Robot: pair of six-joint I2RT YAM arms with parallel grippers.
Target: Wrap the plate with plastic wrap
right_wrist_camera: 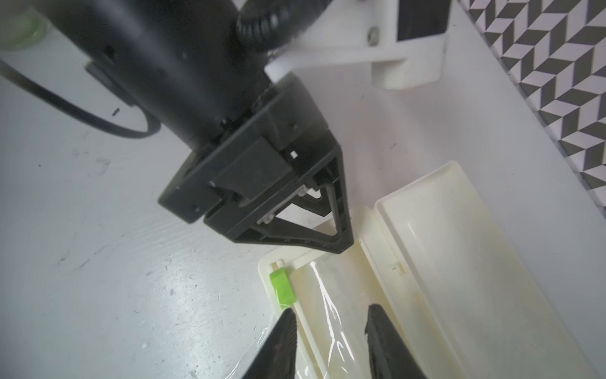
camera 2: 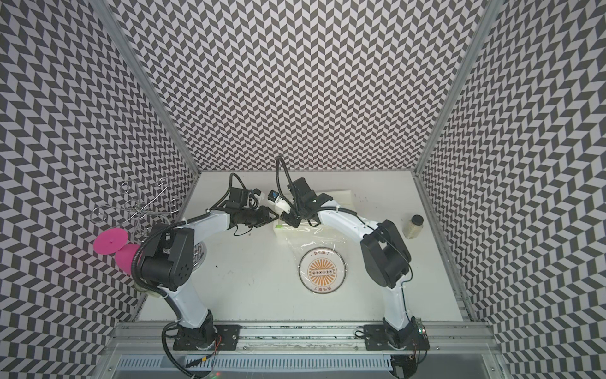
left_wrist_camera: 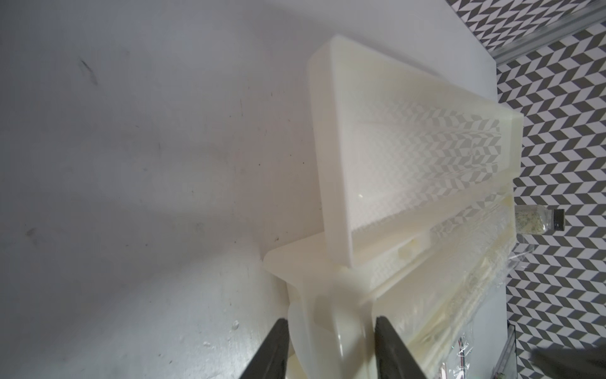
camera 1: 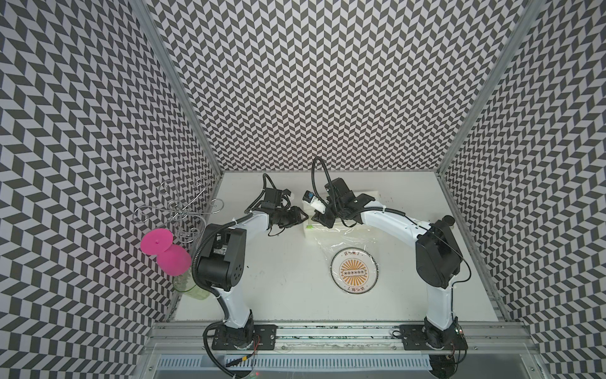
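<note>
The printed plate (camera 1: 354, 270) lies on the table with clear plastic film (camera 1: 346, 240) running from the dispenser over it. Behind it the cream wrap dispenser (left_wrist_camera: 404, 158) has its lid up. At the dispenser's left end is my left gripper, fingers apart; the box's end shows between them in the left wrist view. Whether they touch it is unclear. My right gripper is open above the dispenser's left part, near the green cutter slider (right_wrist_camera: 282, 287). Film lies below its fingers (right_wrist_camera: 285, 344), and none is visibly gripped.
A wire rack (camera 1: 183, 208) and a pink item (camera 1: 171, 257) stand at the left edge. A dark-lidded jar (camera 2: 412, 227) stands at the right. The two grippers are very close together. Clear table (camera 1: 284, 278) lies left of the plate.
</note>
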